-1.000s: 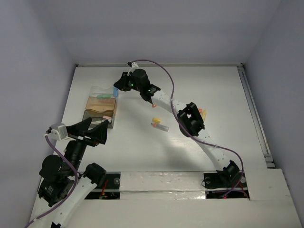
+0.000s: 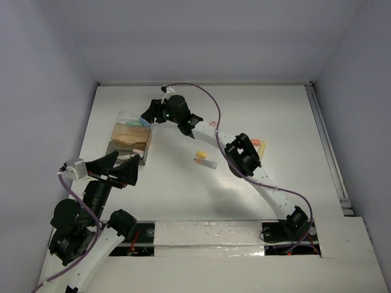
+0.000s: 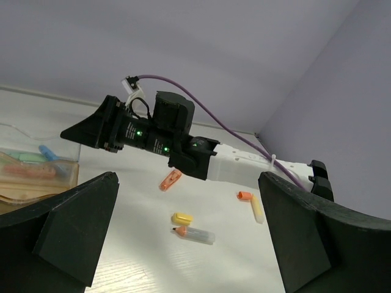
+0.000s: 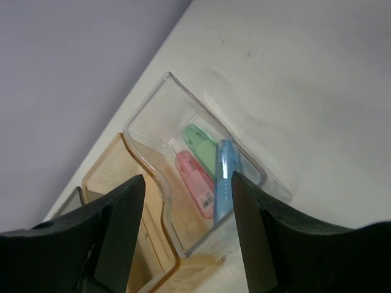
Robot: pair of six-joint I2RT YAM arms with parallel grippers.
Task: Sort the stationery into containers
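In the right wrist view a blue marker [image 4: 225, 177], a green marker [image 4: 202, 146] and a red one [image 4: 197, 183] lie inside the clear container [image 4: 208, 110]. My right gripper is open above it, its fingers [image 4: 122, 226] apart and the blue marker just past one fingertip, not gripped. In front of that container stands a wooden-coloured one [image 2: 128, 133], then a grey one [image 2: 116, 146]. My left gripper [image 2: 129, 170] stands open and empty at the front left. On the table lie a grey crayon-like piece [image 3: 197, 234], a yellow piece [image 3: 182, 218] and an orange piece [image 3: 170, 179].
Further right lie a small orange-red piece [image 3: 244, 196] and a yellow stick [image 3: 257, 209], near the right arm [image 2: 244, 155], which stretches across the table. The table's front middle is clear. Walls enclose the back and sides.
The right gripper has opened and shifted slightly left and down over the clear container. The blue marker, upright at its fingertips before, now lies in the container. The left arm has stayed still.
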